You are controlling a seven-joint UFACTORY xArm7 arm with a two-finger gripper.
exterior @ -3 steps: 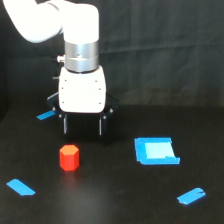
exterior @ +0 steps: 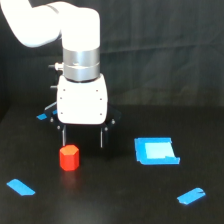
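Observation:
A white robot arm with its gripper [exterior: 82, 136] hangs at the centre-left, its two thin dark fingers apart and pointing down, nothing visible between them. Just in front of and below the gripper, slightly to its left, a red hexagonal block [exterior: 69, 157] stands on the black table.
A square with a blue border and pale centre [exterior: 156, 151] lies to the right. Blue strips [exterior: 21, 187] lie at front left, at front right [exterior: 191, 196] and behind the arm at left [exterior: 42, 116]. The middle front of the black table is clear.
The arm and gripper have moved down and toward the front, closer to the red block. The block and the blue pieces have not moved.

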